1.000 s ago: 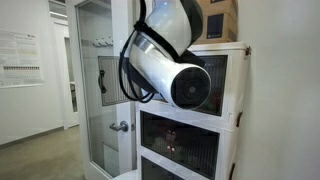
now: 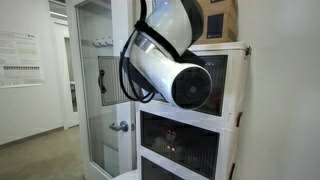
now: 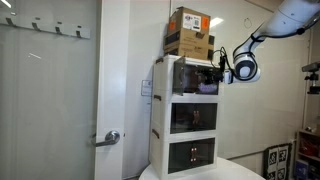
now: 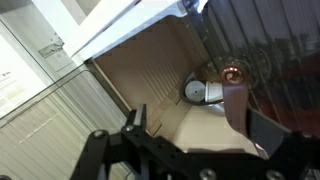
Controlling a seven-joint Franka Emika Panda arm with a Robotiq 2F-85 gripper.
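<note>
A white cabinet (image 3: 157, 112) has stacked compartments with dark mesh doors. At its top level, one mesh door (image 2: 112, 80) stands swung open toward the left. My gripper is at that top compartment, its dark fingers spread wide apart. A brown leather handle (image 4: 236, 108) with a round screw hangs on the other mesh door (image 4: 285, 75), close beside my right finger. I cannot tell whether they touch. Inside the compartment sits a pale, rounded object (image 4: 203, 91). From outside, the arm (image 2: 170, 65) hides most of the opening.
Cardboard boxes (image 3: 188, 32) are stacked on the cabinet's top. The lower doors (image 3: 192, 117) are shut. A glass-paned room door (image 2: 100, 120) with a lever handle is to the left. The cabinet stands on a white round table (image 3: 228, 170).
</note>
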